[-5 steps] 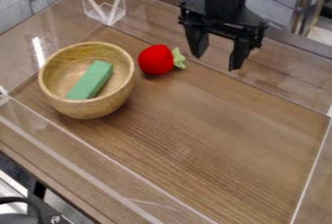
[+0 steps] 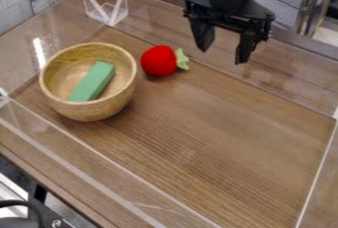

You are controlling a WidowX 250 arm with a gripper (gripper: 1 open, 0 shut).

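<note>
My gripper (image 2: 224,37) is a black assembly at the top middle of the camera view, hanging over the wooden table with its fingers pointing down; whether they are open or shut is hard to make out. A red tomato-like object (image 2: 160,60) with a pale green top lies just left of and below it. A wooden bowl (image 2: 119,102) at the left holds a green oblong block (image 2: 90,82).
A clear plastic holder (image 2: 106,5) stands near the back left edge. The front and right of the table (image 2: 218,163) are bare. A dark cable or part (image 2: 20,212) shows at the lower left corner.
My gripper has risen slightly over the last second, staying at the back middle. The red object, bowl and green block look unchanged.
</note>
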